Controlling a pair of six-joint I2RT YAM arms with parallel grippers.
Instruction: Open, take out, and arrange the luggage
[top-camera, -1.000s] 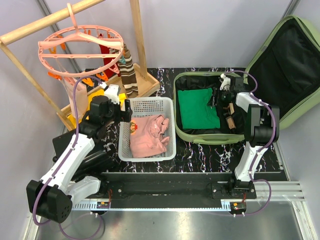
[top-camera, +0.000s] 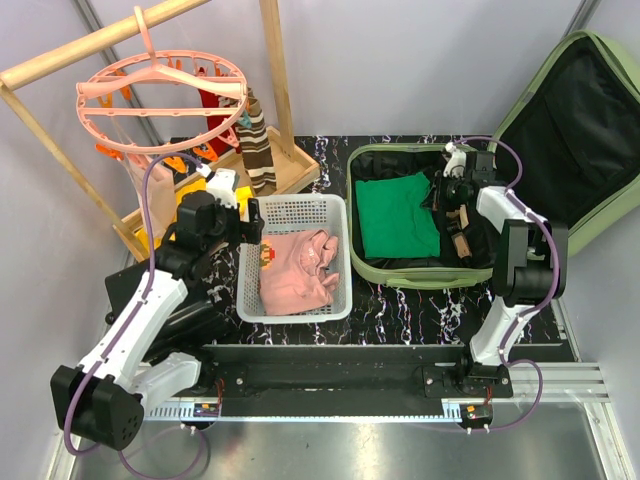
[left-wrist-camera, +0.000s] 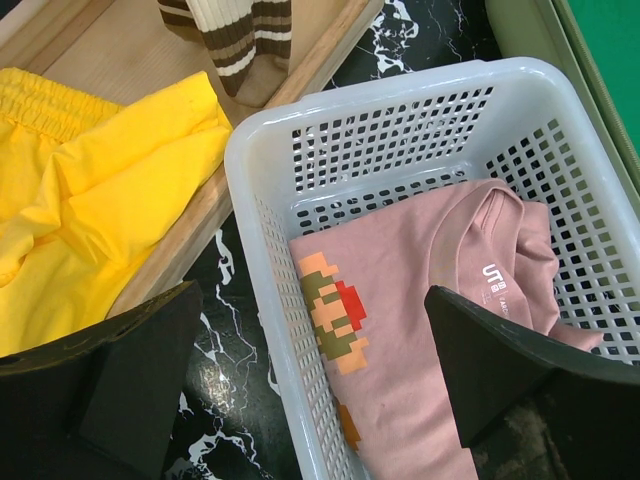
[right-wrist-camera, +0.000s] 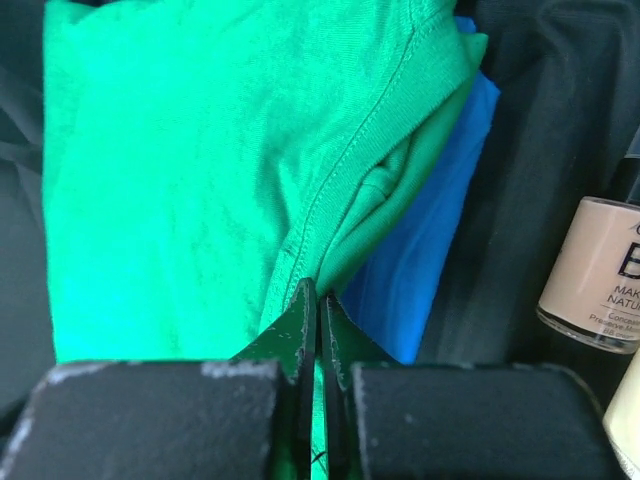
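A folded green garment (top-camera: 398, 218) lies in the open suitcase (top-camera: 425, 279). In the right wrist view, the right gripper is shut on the edge of this green garment, with its fingertips pinching the folded hem. Blue cloth (right-wrist-camera: 425, 235) peeks out beneath the green one. My left gripper stands open and empty above the white basket (left-wrist-camera: 275, 300). Inside that basket lies a pink garment (top-camera: 297, 268) with a pixel-style print.
A beige cosmetic bottle (right-wrist-camera: 595, 270) lies just right of the right gripper. Yellow shorts (left-wrist-camera: 110, 190) rest on the wooden rack base (left-wrist-camera: 195, 235). Overhead at left hangs a pink drying hanger (top-camera: 160, 90). The raised suitcase lid (top-camera: 575, 130) stands at the right.
My right gripper has shut from open onto the green edge. It has since shifted slightly right and up, and more of the garment shows. The left arm has barely moved.
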